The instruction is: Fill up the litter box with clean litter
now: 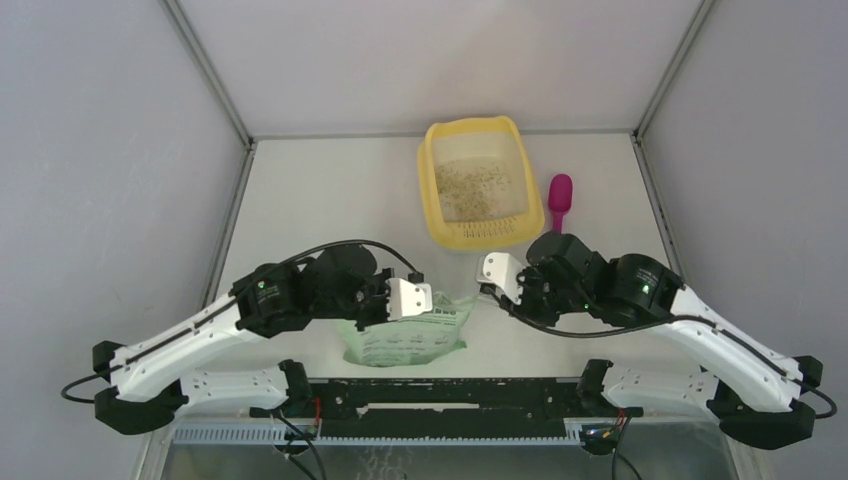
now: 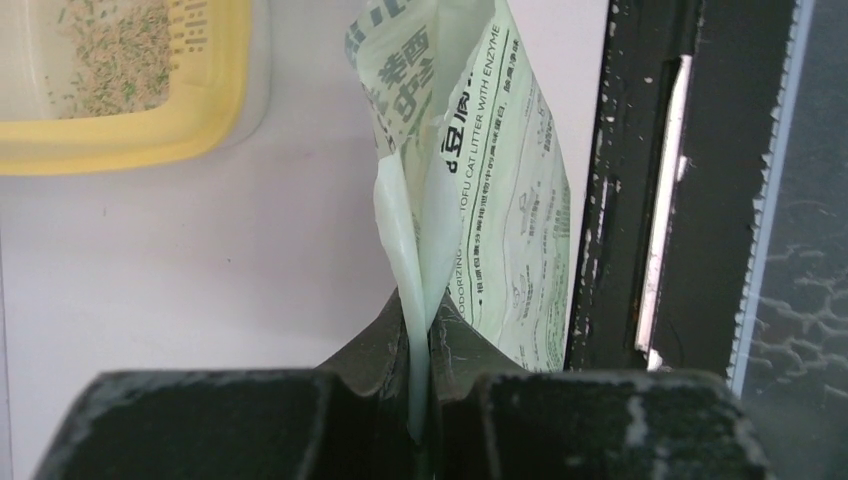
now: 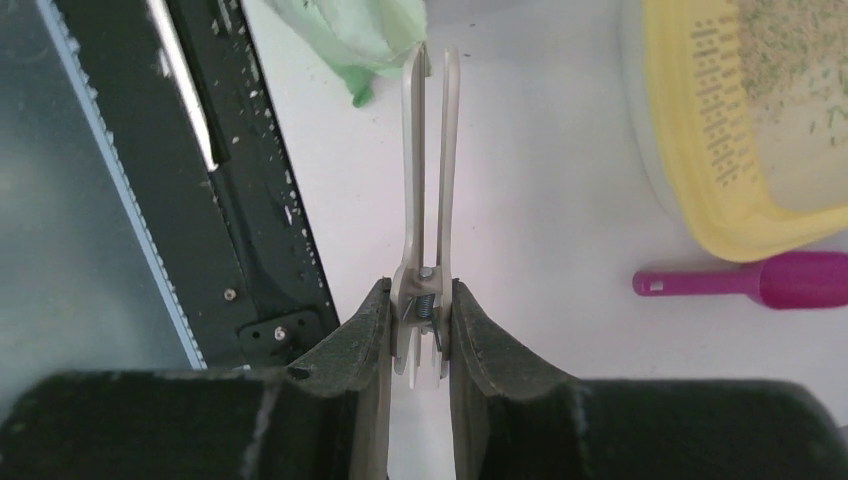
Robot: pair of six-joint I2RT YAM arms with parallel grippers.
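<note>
The pale green litter bag (image 1: 405,340) lies near the table's front edge, left of centre. My left gripper is shut on a folded edge of the bag, which rises from the fingers in the left wrist view. My right gripper is shut on a grey clip (image 3: 446,170) with two long prongs and a spring. Those prongs stand apart, their tips by the bag's corner (image 3: 375,30); whether they touch it I cannot tell. The yellow litter box (image 1: 431,205) stands at the back, with a thin scatter of litter (image 1: 470,190) on its floor.
A magenta scoop (image 1: 560,193) lies right of the litter box. Bare white table (image 1: 320,190) extends over the back left. A black rail (image 1: 450,400) runs along the front edge.
</note>
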